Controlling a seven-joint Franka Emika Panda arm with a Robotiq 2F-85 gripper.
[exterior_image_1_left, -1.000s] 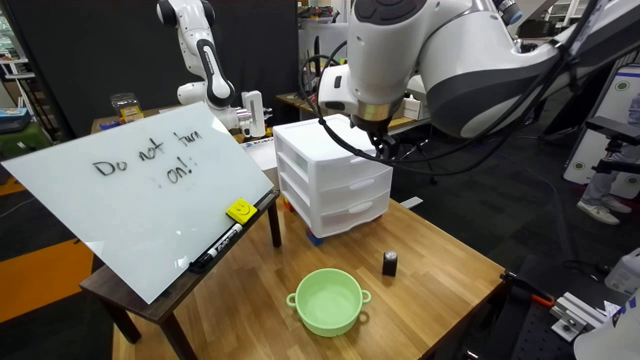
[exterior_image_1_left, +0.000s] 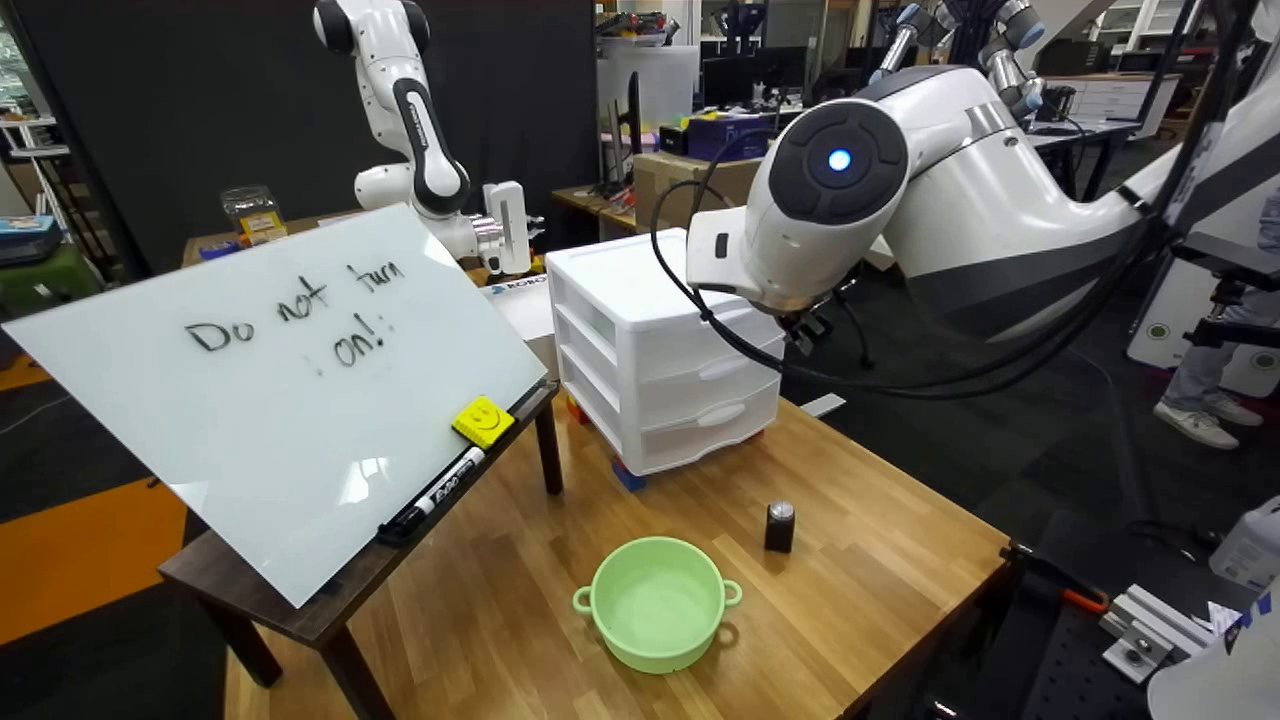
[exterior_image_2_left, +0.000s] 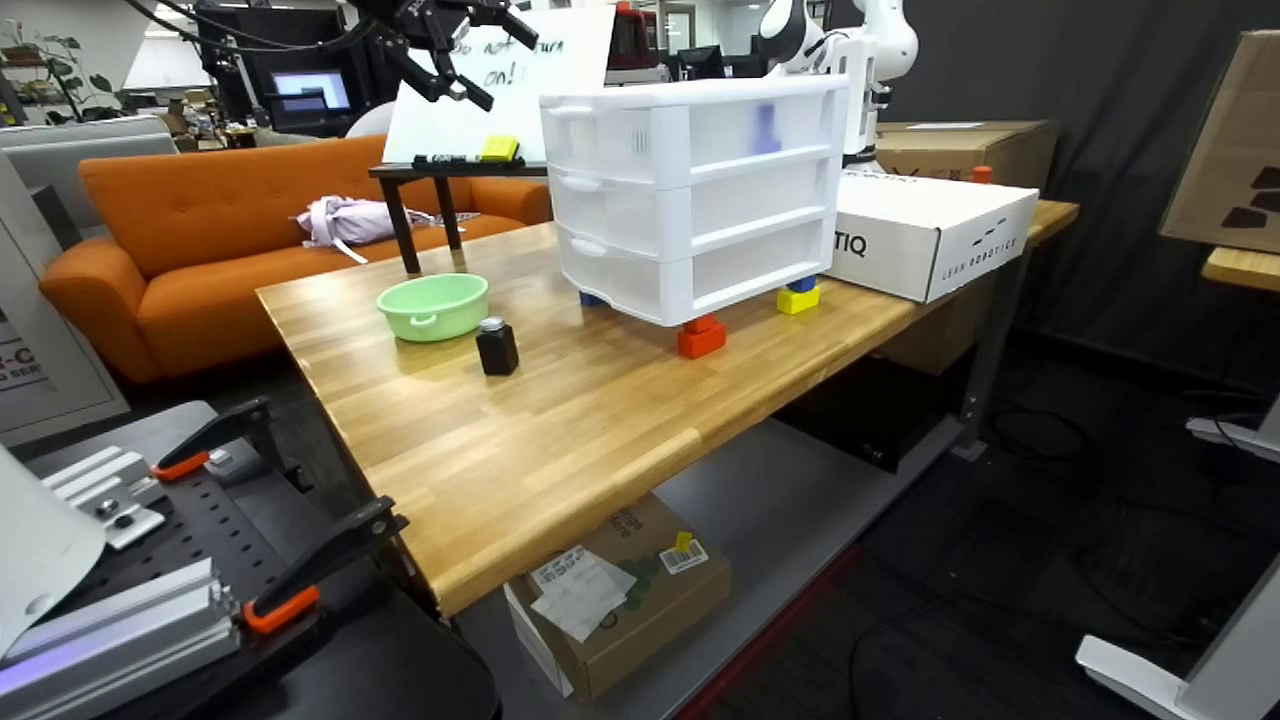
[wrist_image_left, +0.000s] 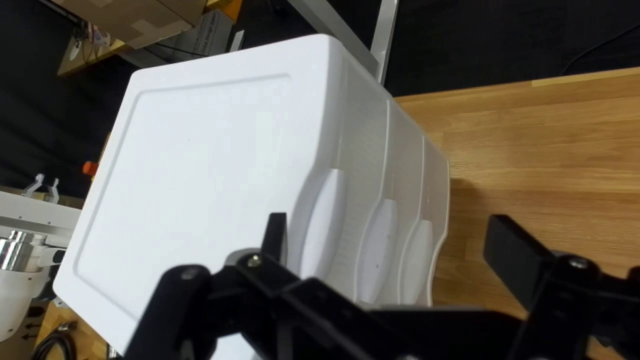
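A white drawer unit (exterior_image_1_left: 671, 348) with three clear-fronted drawers stands on the table, every drawer closed. My gripper is open in the wrist view, one finger (wrist_image_left: 275, 237) over the edge of the unit's top and the other finger (wrist_image_left: 510, 258) over bare wood. Between them, farther off, show the drawer handles (wrist_image_left: 379, 252); nothing is held. In exterior view 2 the gripper (exterior_image_2_left: 470, 74) hangs at the upper left, above the table. A green two-handled bowl (exterior_image_1_left: 656, 600) is empty, and a small dark shaker (exterior_image_1_left: 779, 528) with a silvery top stands near it.
A tilted whiteboard (exterior_image_1_left: 276, 360) with writing rests on a dark stand, with a yellow eraser (exterior_image_1_left: 483, 421) and a marker (exterior_image_1_left: 446, 482) at its lower edge. A white box (exterior_image_2_left: 924, 234) lies behind the drawers. Table surface (exterior_image_1_left: 864, 516) around the shaker is clear.
The arm's wrist has tilted and shifted right and lower in exterior view 1, turning its lit round cap to the camera. The gripper has moved slightly right and down there. Table objects look unmoved.
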